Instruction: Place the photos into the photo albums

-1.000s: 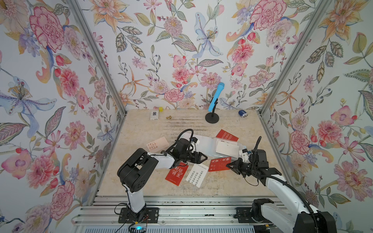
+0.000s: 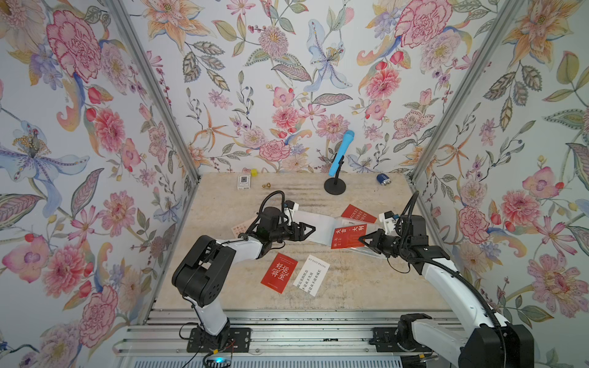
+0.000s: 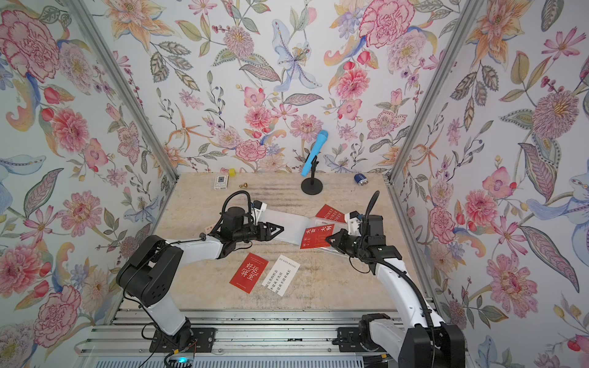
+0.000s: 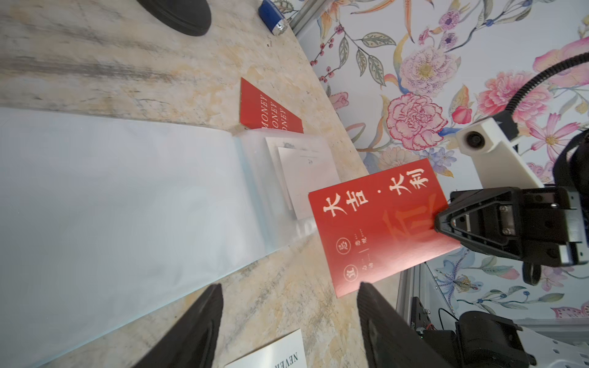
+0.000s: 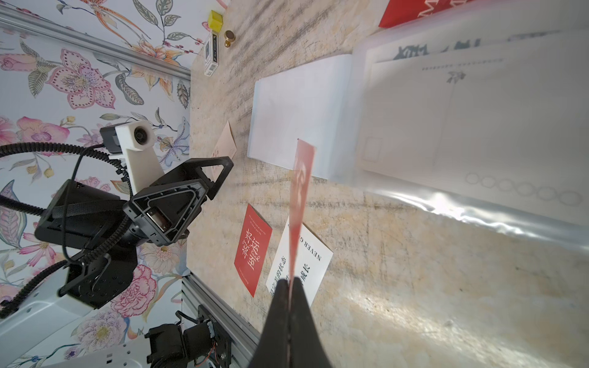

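Note:
My right gripper (image 2: pixel 365 239) is shut on a red photo with white characters, held raised over the right half of the open photo album; in the right wrist view it appears edge-on. That album half holds white cards (image 5: pixel 460 122) under clear sleeves. My left gripper (image 2: pixel 306 230) hangs open over the album's left half, nothing between its fingers. A red photo (image 2: pixel 279 271) and a white one (image 2: pixel 311 276) lie in front of the album, a red one (image 2: pixel 359 213) behind it, and a pale pink one (image 5: pixel 224 144) to its left.
A black stand with a blue microphone (image 2: pixel 340 153) stands at the back centre. A blue can (image 2: pixel 383 179), a small white box (image 2: pixel 244 182), a yellow block (image 2: pixel 254 172) and a brass piece (image 2: pixel 266 185) are along the back. The front corners are clear.
My right gripper has lifted the red photo from the table in front of the album and moved it up over it. My left gripper has moved up and to the left.

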